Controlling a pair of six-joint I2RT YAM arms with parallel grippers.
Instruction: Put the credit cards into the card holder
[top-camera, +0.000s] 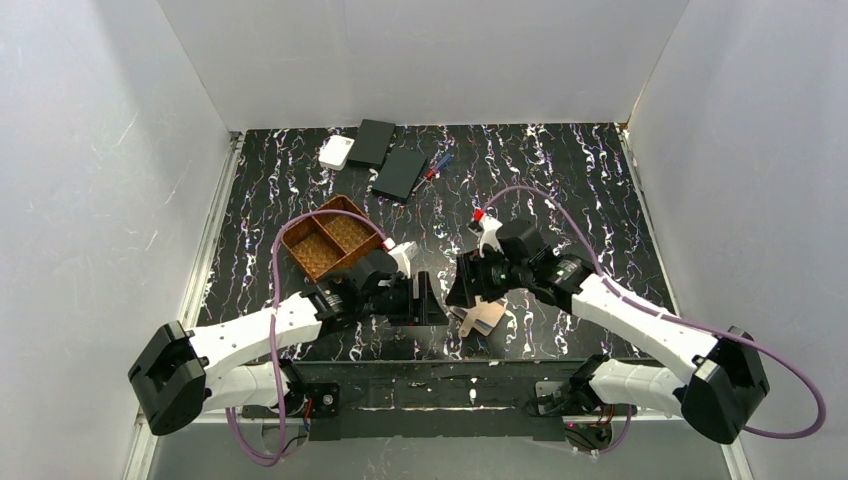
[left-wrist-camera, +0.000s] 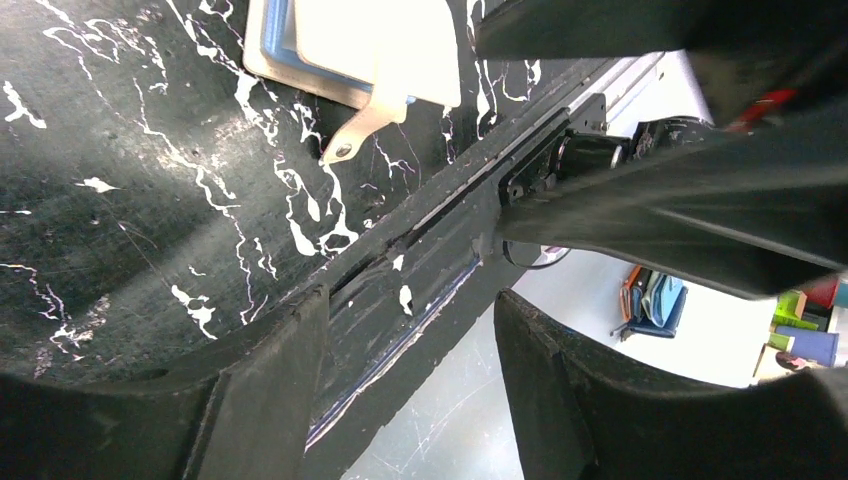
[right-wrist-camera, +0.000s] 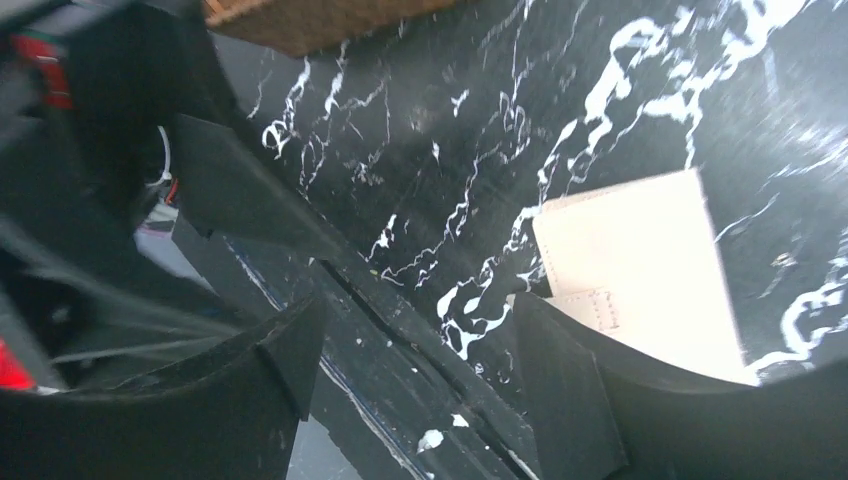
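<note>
The card holder (top-camera: 486, 314), pale beige, lies on the table near the front edge, partly hidden by the right gripper in the top view. In the left wrist view the holder (left-wrist-camera: 380, 40) shows a cover on top, a blue layer at its edge and a strap (left-wrist-camera: 364, 126) with a metal snap sticking out. My left gripper (top-camera: 430, 308) stands open to the left of the holder, nothing between its fingers. Above the holder's left back part, my right gripper (top-camera: 463, 284) is open and empty. No separate loose card shows.
A brown divided box (top-camera: 318, 250) sits behind my left arm. Farther back are black boxes (top-camera: 400, 174), a white case (top-camera: 336, 152) and a blue-handled screwdriver (top-camera: 436, 167). The table's right back area is free.
</note>
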